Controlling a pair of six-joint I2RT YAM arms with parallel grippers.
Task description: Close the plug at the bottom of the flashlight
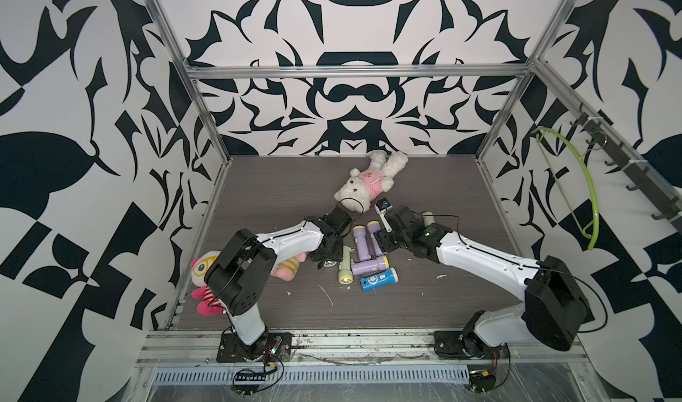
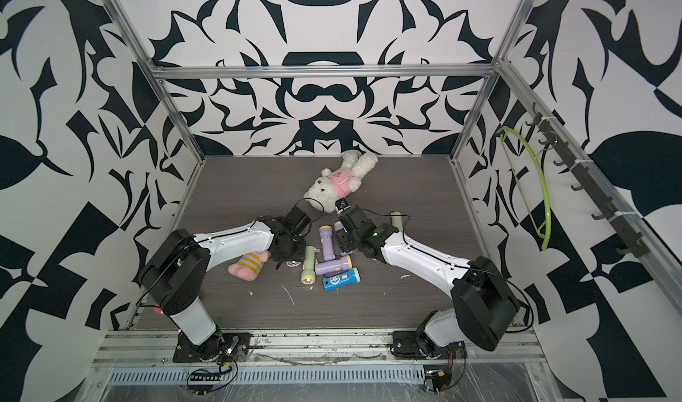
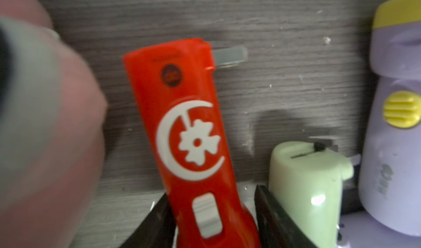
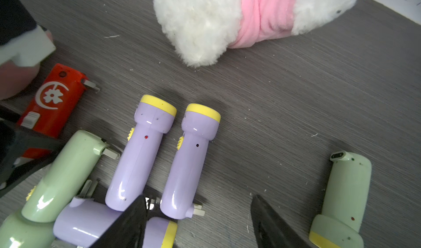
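A red flashlight [image 3: 193, 129] lies on the table, its clear plug [image 3: 230, 56] sticking out sideways from the bottom end. My left gripper is open around its body, one finger on each side; whether they touch it cannot be told. In the right wrist view, the same red flashlight [image 4: 57, 99] appears at the left. My right gripper stands open above the table, nothing between its fingers. Below it lie two lilac flashlights, and the nearer one [image 4: 186, 177] has its plug [image 4: 198, 210] out. A green flashlight [image 4: 65, 173] also shows a plug [image 4: 111, 153].
A blue flashlight [image 1: 379, 279] and a lilac one [image 1: 370, 265] lie in front of the cluster. Another green flashlight [image 4: 346, 191] lies apart at the right. The white plush toy [image 1: 369, 181] lies behind; a pink plush [image 3: 48, 138] borders the red flashlight. Table room is free at the front.
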